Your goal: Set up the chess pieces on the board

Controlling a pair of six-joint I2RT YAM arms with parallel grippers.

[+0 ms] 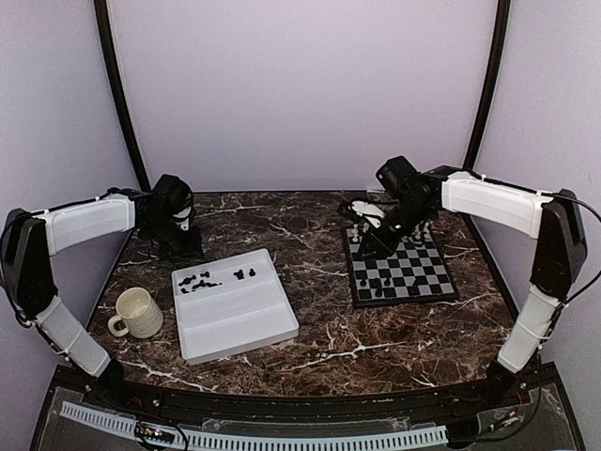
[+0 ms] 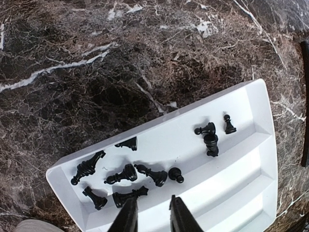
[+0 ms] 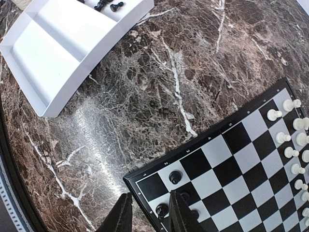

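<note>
A white tray (image 2: 227,183) holds several black chess pieces, mostly lying on their sides, in its back compartment. My left gripper hangs above it, its fingertips close together; what is between them is hard to make out. On the right, the chessboard (image 3: 231,171) carries white pieces (image 3: 282,137) along its far side and several black pieces (image 3: 175,177) near the numbered edge's near corner. My right gripper is over that corner, fingers apart, with nothing visible between them.
A white mug (image 1: 141,312) stands left of the tray at the front. Bare marble table (image 1: 319,338) lies between tray and board and in front of the board.
</note>
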